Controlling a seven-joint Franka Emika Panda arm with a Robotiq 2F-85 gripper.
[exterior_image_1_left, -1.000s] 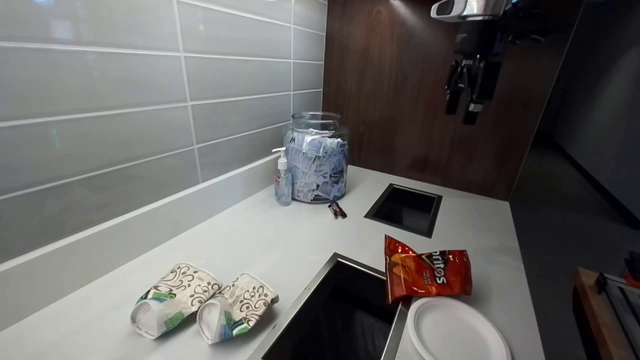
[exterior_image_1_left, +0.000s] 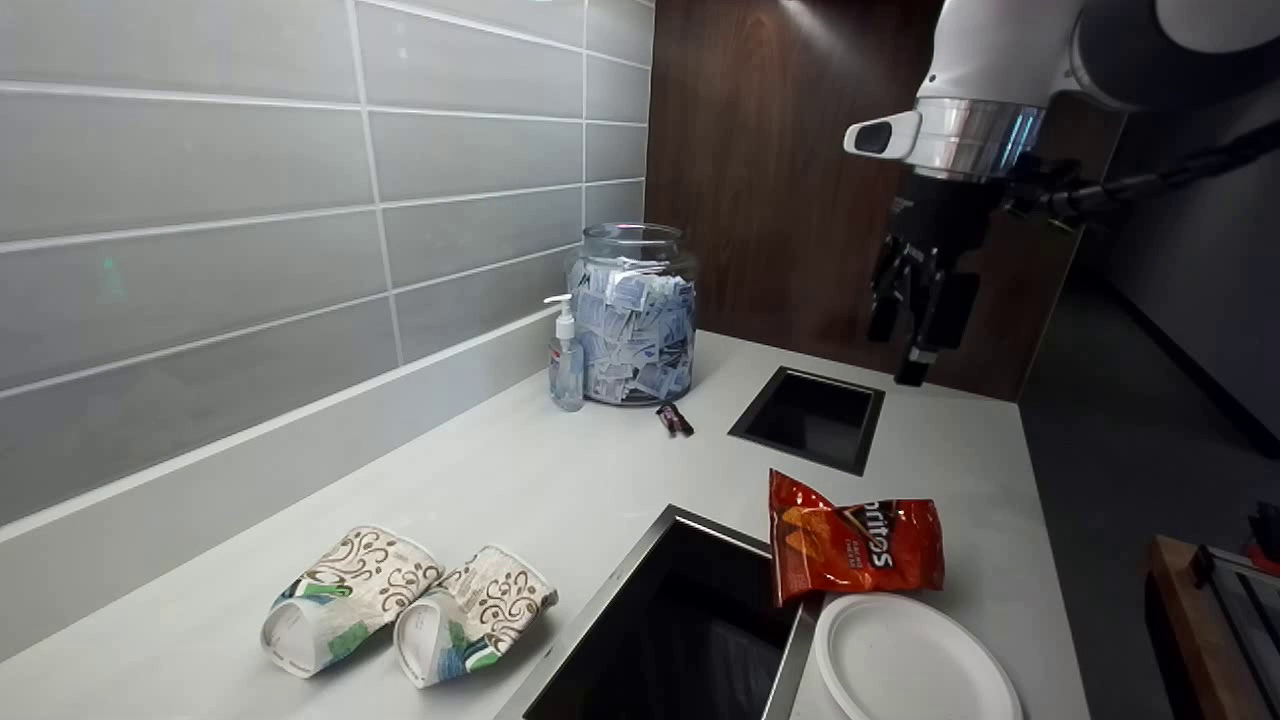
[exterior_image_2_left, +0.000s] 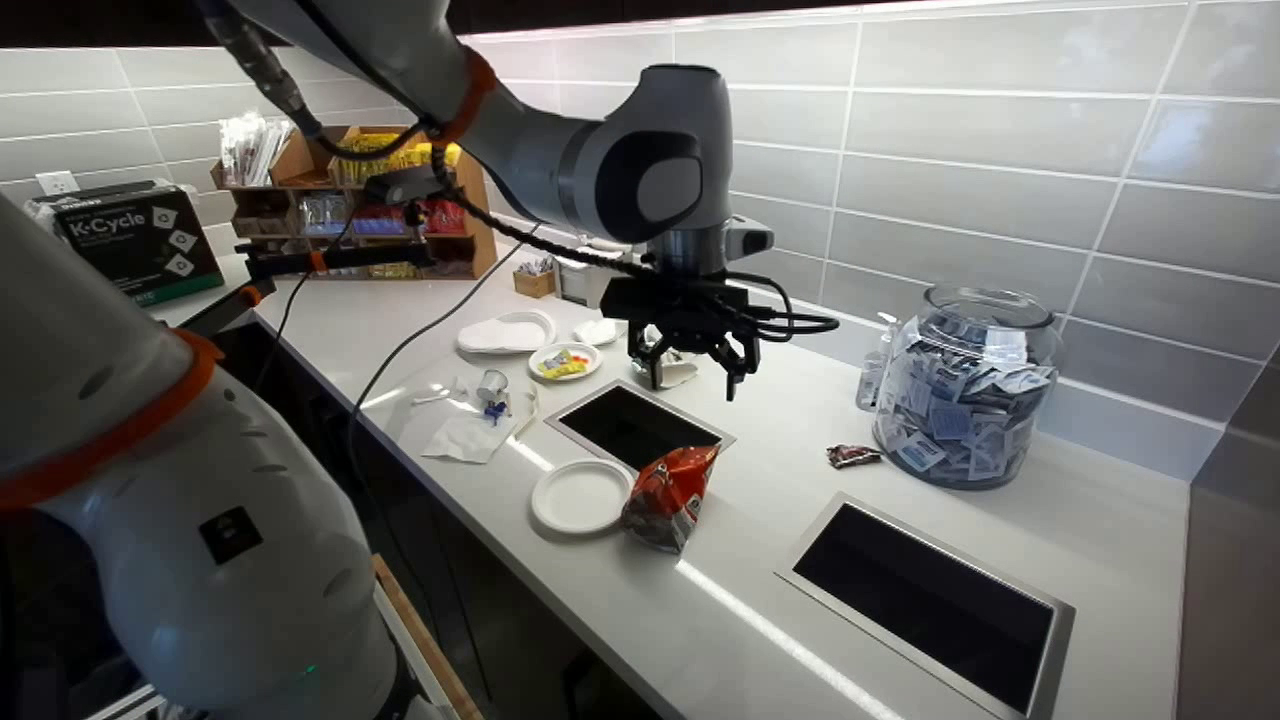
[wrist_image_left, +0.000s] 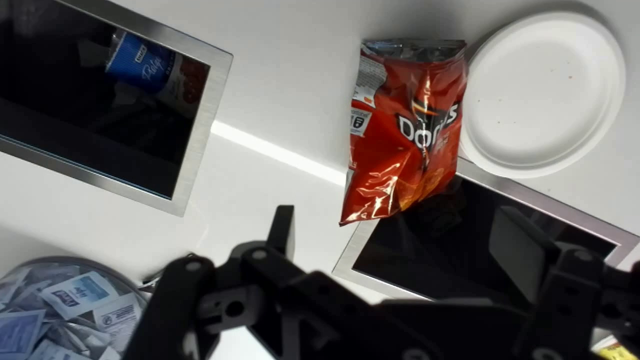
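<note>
Above the counter hangs my gripper (exterior_image_1_left: 906, 348), open and with nothing between its fingers. In the wrist view a red Doritos bag (wrist_image_left: 408, 138) lies beyond the fingertips, apart from them. It rests on the counter between a white paper plate (wrist_image_left: 543, 93) and the near counter opening (wrist_image_left: 432, 240), one end overhanging that opening's rim. From the second exterior view, the gripper (exterior_image_2_left: 690, 372) is well above the bag (exterior_image_2_left: 672, 492).
A glass jar of packets (exterior_image_1_left: 636, 324) and a pump bottle (exterior_image_1_left: 566, 360) stand by the wall, with a small dark wrapper (exterior_image_1_left: 674, 419) in front. Two crumpled paper cups (exterior_image_1_left: 360, 588) lie left. A second opening (exterior_image_1_left: 810, 418) holds a blue packet (wrist_image_left: 144, 66).
My gripper has come down toward the counter and slightly to the left in the first exterior view. Bag, plate and cups have stayed put.
</note>
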